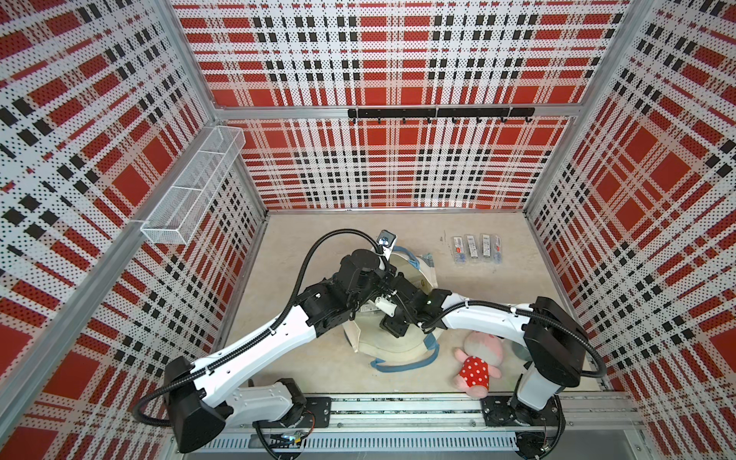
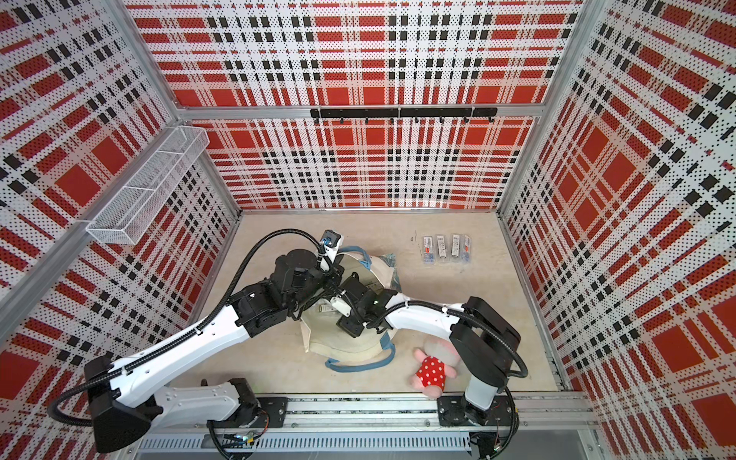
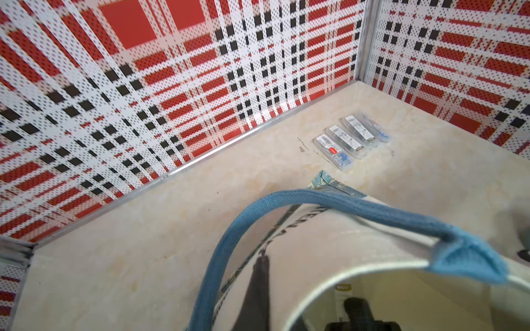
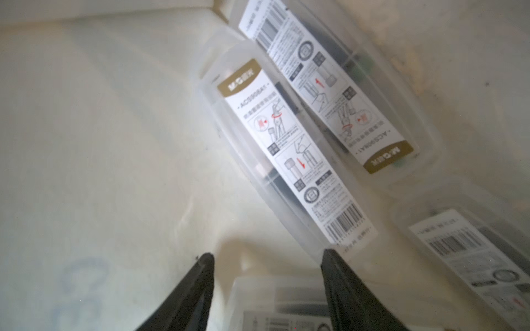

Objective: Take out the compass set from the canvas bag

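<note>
Clear cases with printed labels, the compass sets, lie inside the canvas bag [image 1: 398, 345] in the right wrist view: one compass case [image 4: 298, 154] in the middle, others beside it. My right gripper is inside the bag, its fingers apart. The end of a lower case [image 4: 281, 287] shows between and below them; no grip on it is visible. In the left wrist view, my left gripper is shut on the bag's pale rim, one dark finger [image 3: 258, 292] outside the wall and the other mostly hidden inside.
Several clear cases [image 1: 472, 247] lie in a row at the back right. A plush toy [image 1: 476, 373] in a red dotted outfit is at the front right. Blue handles [image 1: 402, 368] loop out from the bag. Table surface is free at the back left.
</note>
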